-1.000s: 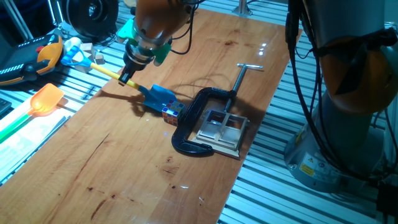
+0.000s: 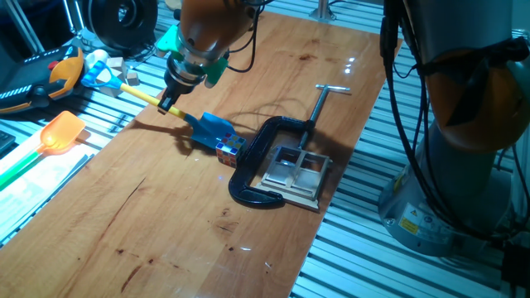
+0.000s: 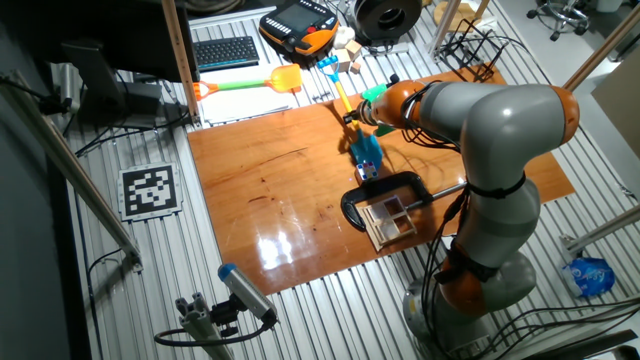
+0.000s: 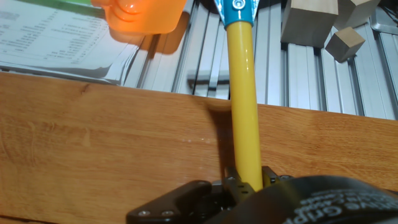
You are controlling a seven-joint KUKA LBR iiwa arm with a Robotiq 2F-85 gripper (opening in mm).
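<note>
A toy shovel with a yellow shaft [image 2: 142, 95], blue grip [image 2: 101, 75] and blue blade [image 2: 212, 131] lies across the far-left table edge. Its grip end is beyond the wood, while the blade is beside the Rubik's cube [image 2: 230, 149]. My gripper [image 2: 164, 108] is shut on the shaft. In the wrist view, fingers [image 4: 268, 177] press close on both sides of the yellow shaft [image 4: 244, 93], and a shadow falls to its left, with the shaft raised off the wood there. The lower fingers are partly hidden by the gripper's body.
A black C-clamp [image 2: 242, 187] surrounds part of a framed wooden piece [image 2: 313, 202] right of the cube. An orange toy shovel [image 2: 62, 132] rests off the table on papers. Wooden blocks [image 4: 309, 20] sit beyond the edge. The table's near-left half [image 2: 108, 223] is clear.
</note>
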